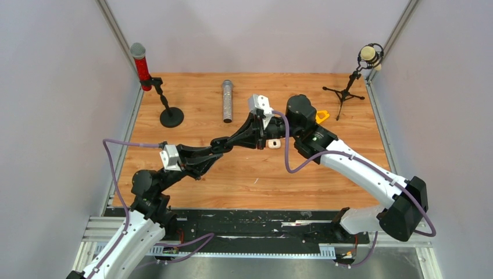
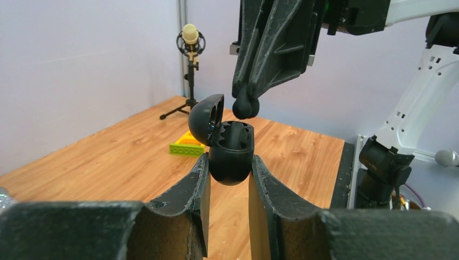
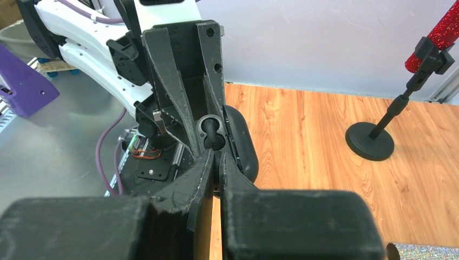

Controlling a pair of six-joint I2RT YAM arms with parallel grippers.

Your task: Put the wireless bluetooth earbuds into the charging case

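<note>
The black charging case (image 2: 230, 160), lid open, is held upright in my left gripper, shut on it. My right gripper is shut on a black earbud (image 2: 246, 108), which hangs just above the case, a little to the right of its open lid. In the top view both grippers meet near the table's middle, around the case (image 1: 221, 145). In the right wrist view the case (image 3: 243, 143) shows behind the right fingertips, which partly hide it; one slot appears to hold a dark piece.
A silver microphone (image 1: 227, 102) lies at the back middle. A red microphone on a stand (image 1: 171, 116) is at back left, another on a tripod (image 1: 343, 96) at back right. A yellow object (image 1: 321, 116) and a small white item (image 1: 274, 143) lie behind the right arm. The front table is clear.
</note>
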